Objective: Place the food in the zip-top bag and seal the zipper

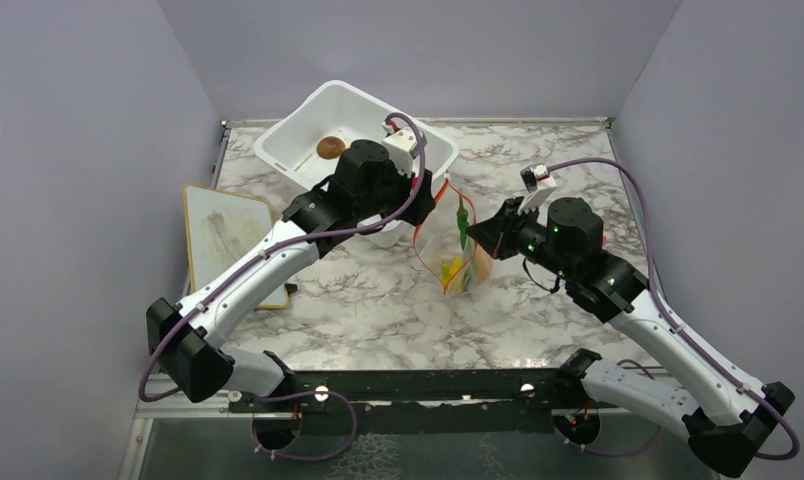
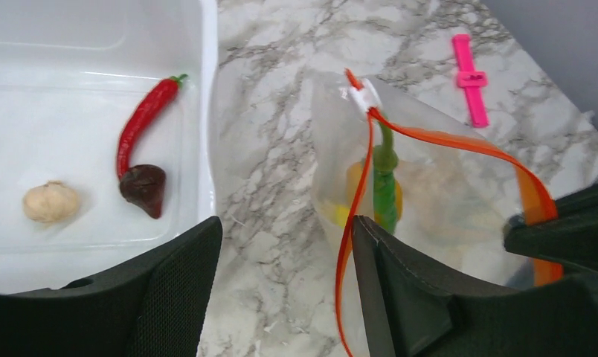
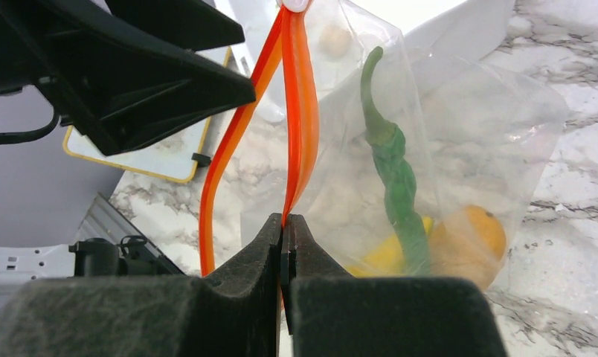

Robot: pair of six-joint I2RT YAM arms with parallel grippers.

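Note:
The zip top bag [image 1: 440,250] stands upright with orange zipper edges, holding a green pepper [image 2: 384,192], a yellow item [image 3: 381,253] and a round orange-tan item [image 3: 471,238]. My right gripper [image 1: 474,236] is shut on the bag's orange rim. My left gripper is open beside the bag's other rim, its fingers apart. In the left wrist view the white tub [image 2: 65,111] holds a red chili [image 2: 143,119], a garlic bulb [image 2: 50,201] and a dark reddish-brown item [image 2: 142,186].
A cutting board [image 1: 228,245] lies at the left. A pink object [image 2: 471,82] lies on the marble right of the bag. The front of the table is clear.

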